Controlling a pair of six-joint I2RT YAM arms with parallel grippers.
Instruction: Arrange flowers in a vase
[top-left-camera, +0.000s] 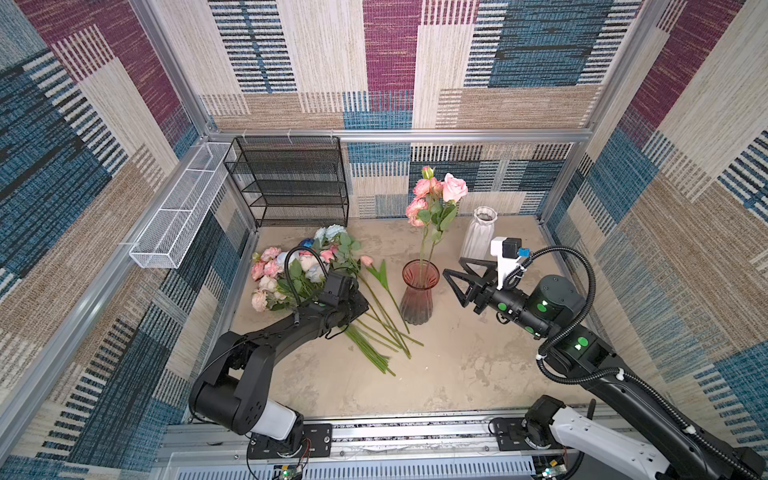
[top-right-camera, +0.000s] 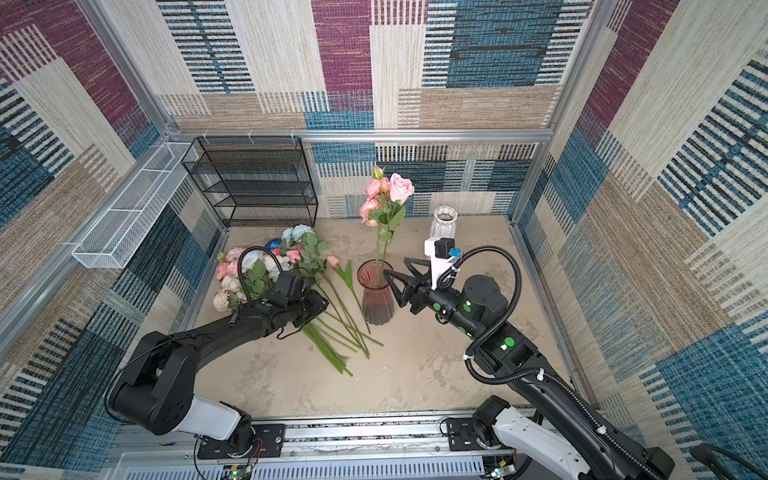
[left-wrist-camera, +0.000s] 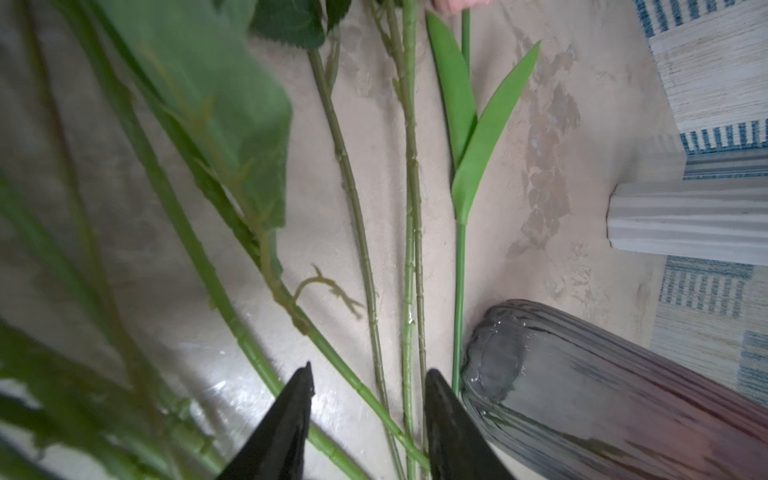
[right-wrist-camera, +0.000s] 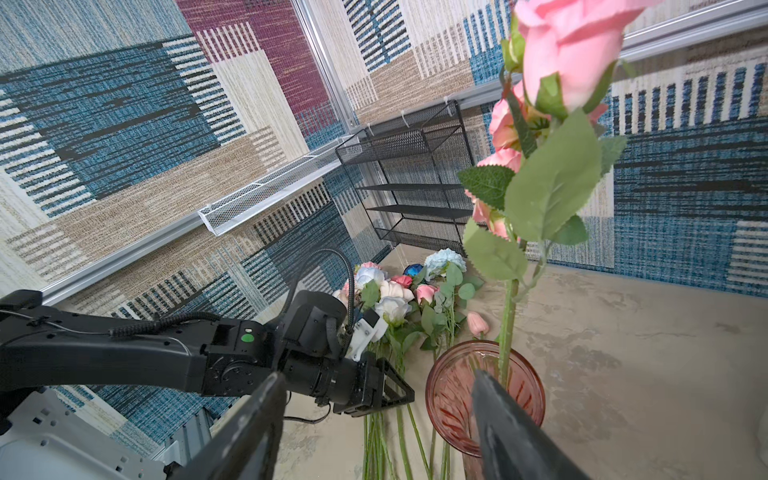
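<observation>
A red-rimmed ribbed glass vase (top-left-camera: 417, 304) stands mid-table, holding tall pink roses (top-left-camera: 453, 189). A pile of pink, white and blue flowers (top-left-camera: 269, 270) lies at the left, stems toward the front; a pink tulip (right-wrist-camera: 477, 322) lies among them. My left gripper is open low over the stems in the left wrist view, with green stems (left-wrist-camera: 350, 380) showing between and beyond its fingers. My right gripper stands open just right of the vase, level near its rim, holding nothing.
A white vase (top-left-camera: 478, 236) stands at the back right. A black wire rack (top-left-camera: 288, 184) is at the back left, a white wire basket (top-left-camera: 164, 240) on the left wall. Bare table (top-left-camera: 480, 368) lies at the front right.
</observation>
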